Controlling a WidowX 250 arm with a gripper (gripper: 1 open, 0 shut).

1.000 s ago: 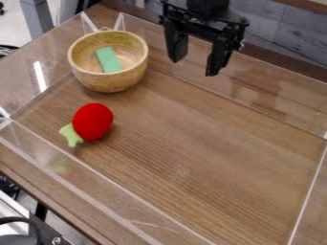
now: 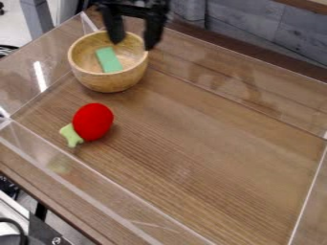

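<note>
My gripper [image 2: 128,29] is at the top of the camera view, dark and motion-blurred, above the wooden bowl [image 2: 132,67]. Inside the bowl lies a mint-green block [image 2: 107,59]. A red round object [image 2: 94,122] sits on the table lower left, with a pale green piece [image 2: 72,135] at its lower left.
The wooden table [image 2: 217,153] is clear across the middle and right. A grey edge runs along the top right, and dark floor with cables shows at the lower left.
My gripper has moved left and up, from the upper middle of the table to above the bowl. The objects on the table look unmoved.
</note>
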